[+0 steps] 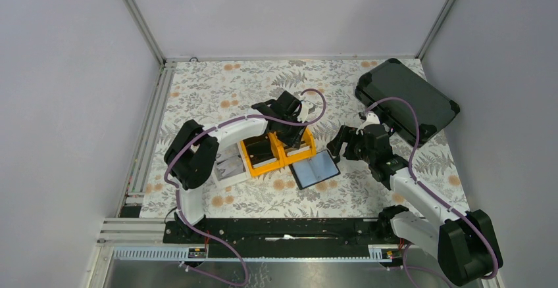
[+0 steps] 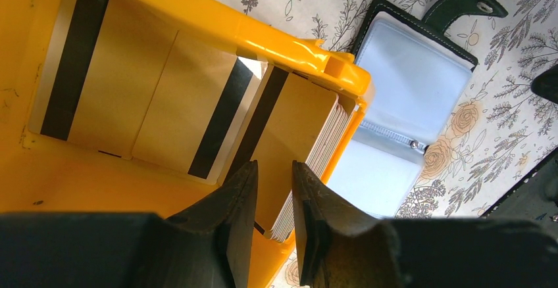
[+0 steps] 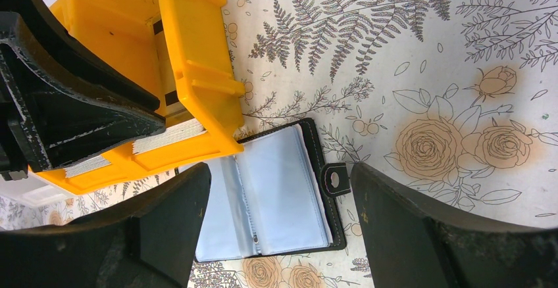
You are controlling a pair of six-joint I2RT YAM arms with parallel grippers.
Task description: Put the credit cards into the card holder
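Note:
A stack of gold cards (image 2: 290, 122) with black stripes stands leaning in the right-hand yellow bin (image 2: 283, 28). Over that stack, in the left wrist view, hangs my left gripper; its fingers are a narrow gap apart and grip nothing. Whether the tips touch the cards I cannot tell. The card holder (image 1: 315, 169) lies open on the table beside the bin, its clear sleeves (image 3: 276, 186) facing up and its strap (image 3: 336, 179) sticking out. My right gripper is wide open and empty, a little to the right of the holder in the top view.
A second yellow bin (image 1: 261, 154) and a white bin (image 1: 230, 164) adjoin on the left. A dark green case (image 1: 408, 100) occupies the back right. Patterned table (image 1: 283, 199) shows bare in front of the holder.

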